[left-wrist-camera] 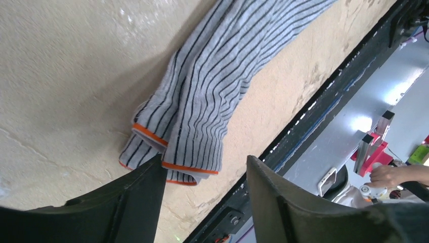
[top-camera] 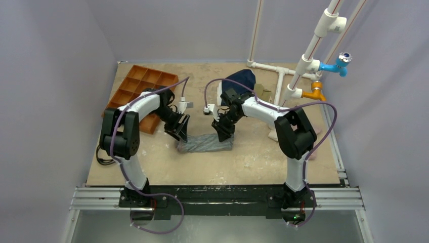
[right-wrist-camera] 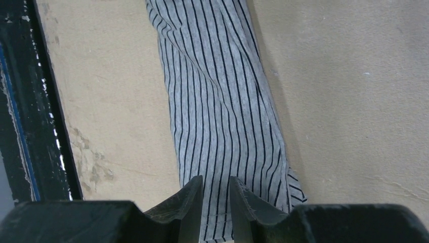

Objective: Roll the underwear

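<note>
A grey underwear with dark stripes (top-camera: 208, 143) lies folded into a long strip across the middle of the table. Its left end, edged in orange, shows in the left wrist view, where my left gripper stands open with its fingers apart at that end. Over the strip's right end is my right gripper, its fingertips parted by a small gap. Striped cloth (right-wrist-camera: 222, 121) shows beneath and between them, and I see none of it pinched. Whether the right fingertips touch the cloth is unclear.
At the back left sits an orange-brown compartment box (top-camera: 132, 83). Dark blue cloth (top-camera: 242, 80) lies behind the right arm, and white pipes (top-camera: 280, 86) stand at the back right. In front of the strip the table (top-camera: 212, 169) is clear.
</note>
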